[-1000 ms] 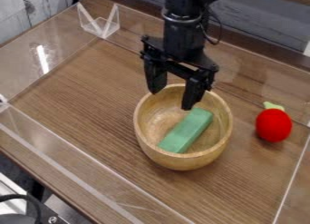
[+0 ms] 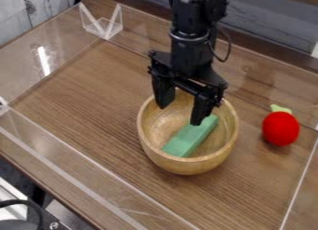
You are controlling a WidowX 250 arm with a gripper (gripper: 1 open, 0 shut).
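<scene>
My black gripper (image 2: pixel 184 98) hangs from the top over a tan round bowl (image 2: pixel 166 150), open, its two fingers reaching down over the bowl's back part. A teal-green oblong object (image 2: pixel 191 138) lies in the bowl, below and between the fingers. To the right of the bowl sits a red tomato-like object (image 2: pixel 281 129) with a pale green piece (image 2: pixel 281 109) just behind it.
A clear plastic container (image 2: pixel 102 22) stands at the back left. The wooden table (image 2: pixel 69 113) is clear on the left and at the front. A dark cable runs at the lower left corner.
The gripper has moved slightly down toward the bowl and the green object. The objects on the table look unmoved.
</scene>
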